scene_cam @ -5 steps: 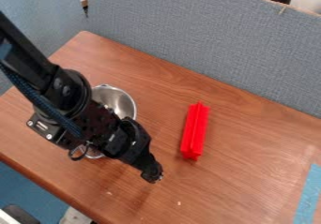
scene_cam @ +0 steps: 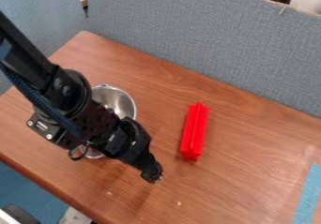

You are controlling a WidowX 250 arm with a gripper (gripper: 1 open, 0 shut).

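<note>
My black arm reaches in from the left, and its gripper [scene_cam: 150, 171] hangs low over the wooden table, front of centre. The fingertips are small and dark in this view, so their opening is hard to make out. A steel pot [scene_cam: 115, 98] stands behind the arm, which hides much of it. A red elongated block [scene_cam: 194, 131] lies on the table to the right of the gripper, apart from it.
The wooden table [scene_cam: 251, 153] is clear at the back and right. Grey padded walls [scene_cam: 201, 50] border it behind and at the left. A light blue strip [scene_cam: 307, 195] lies at the right edge.
</note>
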